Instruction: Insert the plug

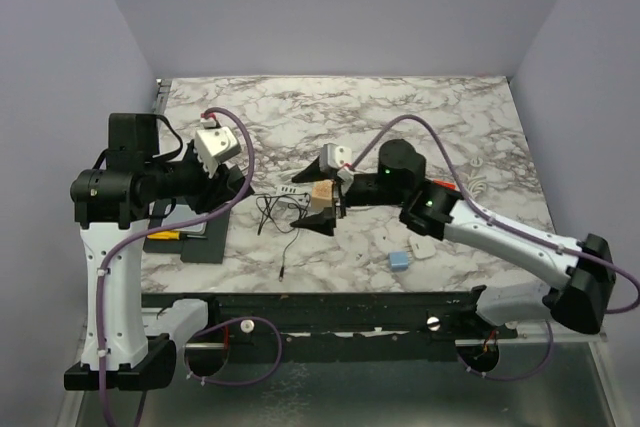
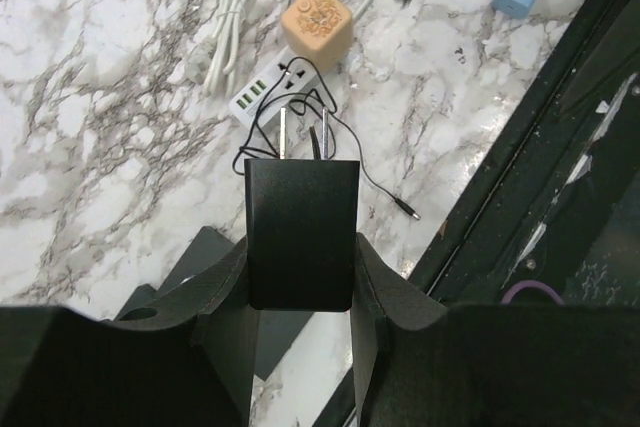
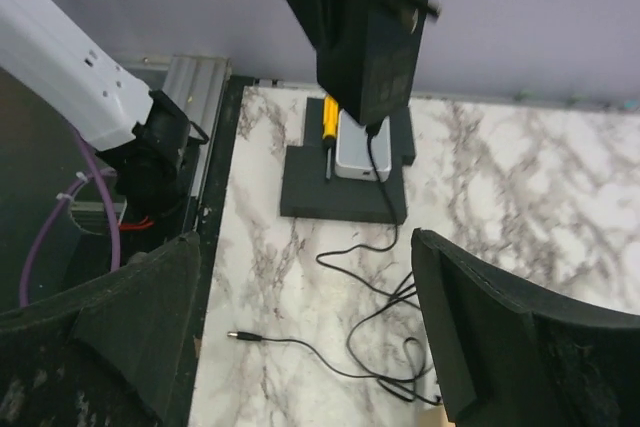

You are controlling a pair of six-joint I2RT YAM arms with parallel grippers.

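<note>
A black plug [image 2: 301, 232] with metal pins is held in my left gripper, shut on it; its cable hangs down to tangled black coils on the marble. The white power strip [image 2: 255, 95] with green ports lies beyond the pins in the left wrist view, beside an orange cube adapter [image 2: 317, 22]. My right gripper [image 1: 312, 192] stands open over the strip and cube, its two fingers apart, nothing seen held. In the right wrist view the plug [image 3: 388, 47] hangs in the left gripper above and ahead.
Dark grey pads with a silver box [image 3: 362, 152] and yellow screwdriver [image 3: 330, 122] lie at the left. A blue block [image 1: 398, 260] sits front right; white cables lie behind the strip. The back of the table is clear.
</note>
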